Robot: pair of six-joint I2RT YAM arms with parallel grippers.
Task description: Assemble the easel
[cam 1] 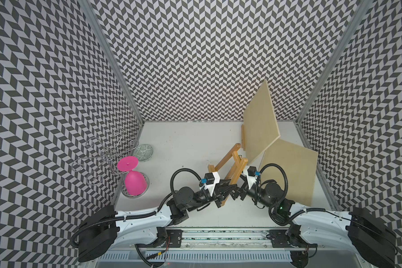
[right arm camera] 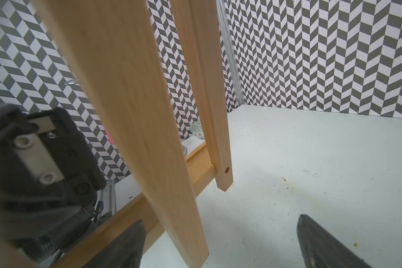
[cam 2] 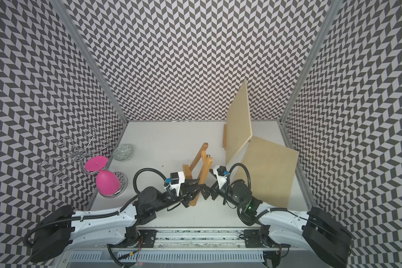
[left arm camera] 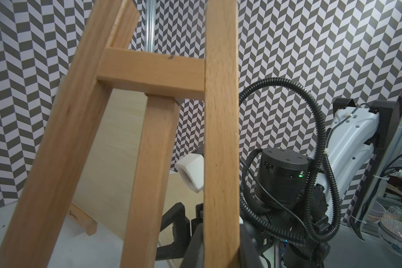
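A wooden easel frame (cam 1: 231, 157) stands between the arms at the front middle. My left gripper is shut on a front leg (left arm camera: 221, 134) of it; a crossbar (left arm camera: 151, 71) and two more legs show beside it in the left wrist view. My right gripper is open, just to the right of the frame, with a leg (right arm camera: 174, 192) close in front of it and nothing clearly between its blurred fingertips. A ledge (right arm camera: 201, 165) joins the lower legs.
Large plywood boards (cam 1: 259, 116) lean and lie at the right, beside a wooden piece (cam 2: 224, 136). Pink items (cam 1: 134, 181), a glass dish (cam 1: 143, 151) and a wire stand (cam 1: 93, 156) are at the left. The back middle is clear.
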